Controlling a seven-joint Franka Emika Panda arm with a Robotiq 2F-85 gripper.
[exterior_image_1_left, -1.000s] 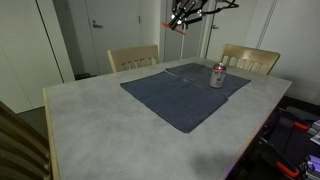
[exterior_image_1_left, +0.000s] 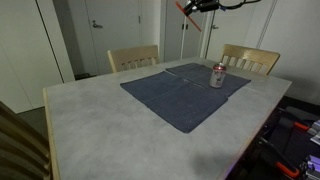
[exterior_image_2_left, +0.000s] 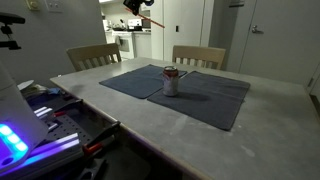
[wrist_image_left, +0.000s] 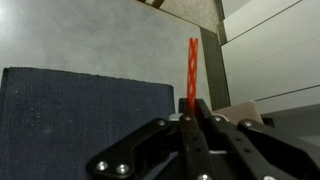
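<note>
An orange-red stick (exterior_image_1_left: 187, 15) hangs tilted high above the table, with my gripper shut on it. From the fingertips it points away in the wrist view, where the stick (wrist_image_left: 193, 70) seems split into two thin strands. The same stick (exterior_image_2_left: 151, 21) shows against the background in exterior view 2, beside the gripper (exterior_image_2_left: 135, 22). Well below stands a small cup or can (exterior_image_1_left: 218, 75), upright on a dark placemat; the can (exterior_image_2_left: 171, 82) has red around its top. What it contains is too small to tell.
Dark placemats (exterior_image_1_left: 178, 98) cover part of the grey table (exterior_image_1_left: 95, 125). Chairs (exterior_image_1_left: 134, 57) stand along the far side, and another chair (exterior_image_2_left: 93, 57) is at the table's end. The table's near left area in exterior view 1 is bare.
In exterior view 1, my gripper and the stick have moved up and slightly right. The stick's slant has changed too. The can and placemats have stayed put.
</note>
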